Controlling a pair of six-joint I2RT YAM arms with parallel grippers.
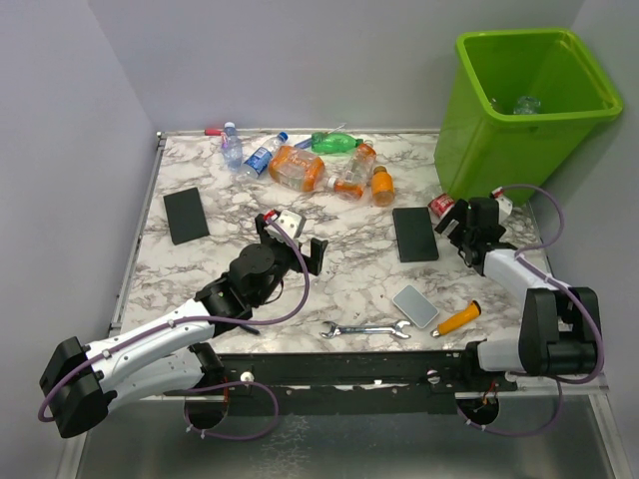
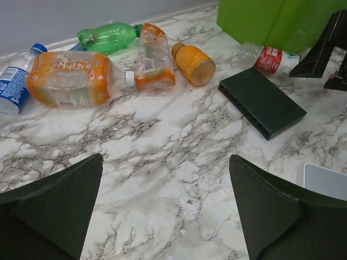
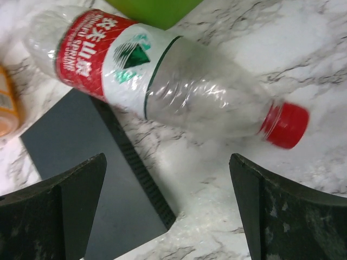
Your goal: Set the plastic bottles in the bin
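Note:
A clear bottle with red label and cap (image 3: 200, 92) lies at the bin's foot, just beyond the open fingers of my right gripper (image 1: 457, 225). The green bin (image 1: 479, 150) stands back right, clear plastic inside. My left gripper (image 1: 292, 239) hangs open over bare marble. Along the back lie several bottles: small water bottle (image 1: 231, 148), blue-label bottle (image 2: 12, 86), large orange-label bottle (image 2: 68, 81), green bottle (image 2: 108, 38), crumpled orange-label bottle (image 2: 154, 70), small orange bottle (image 2: 192, 65).
Dark slabs lie at left (image 1: 185, 215) and right of centre (image 1: 415, 235). A grey card (image 1: 415, 305), wrench (image 1: 364, 329) and yellow-handled tool (image 1: 457, 317) lie at the front. The middle is mostly clear.

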